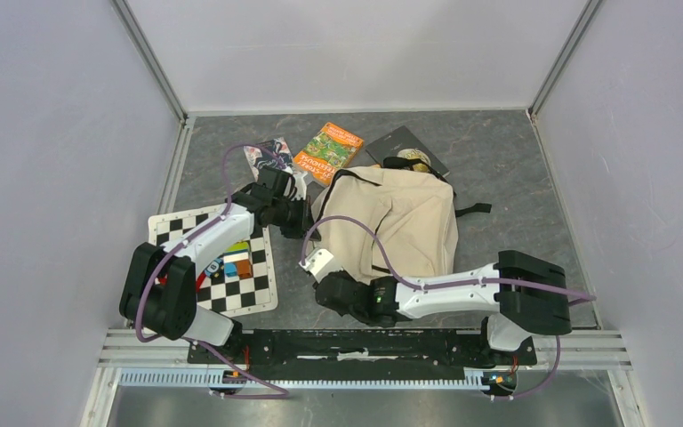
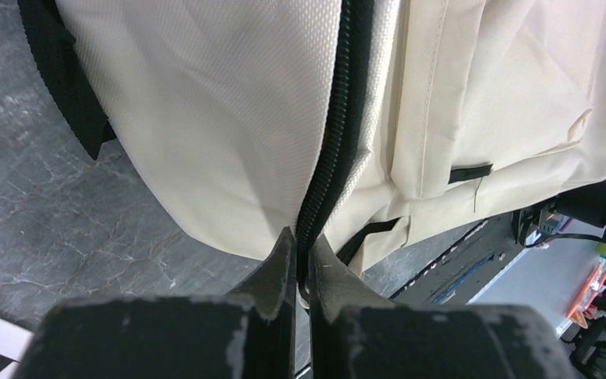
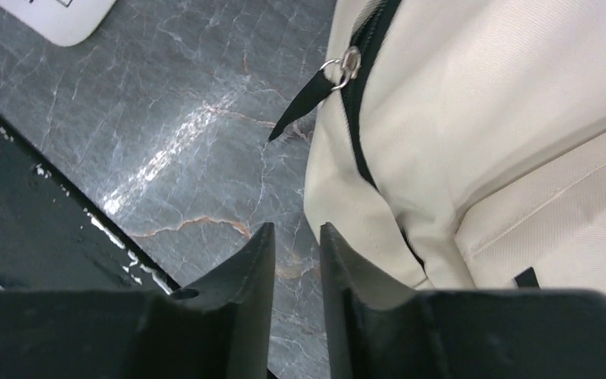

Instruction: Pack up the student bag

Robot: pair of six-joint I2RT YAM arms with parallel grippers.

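Observation:
The cream bag (image 1: pixel 409 222) lies in the middle of the floor. In the left wrist view my left gripper is shut on the black zipper edge (image 2: pixel 339 118) of the bag. My right gripper is part open beside the bag's lower left corner, nothing visible between its fingers; ahead of it are the zipper pull (image 3: pixel 346 67) and a black tab (image 3: pixel 304 103). The orange book (image 1: pixel 327 153), a patterned book (image 1: pixel 267 154) and a dark folder (image 1: pixel 389 140) lie behind the bag.
A checkered mat (image 1: pixel 258 289) with coloured items lies at the left under my left arm. Free floor is at the right of the bag, and a dark edge (image 3: pixel 39 221) runs along the front.

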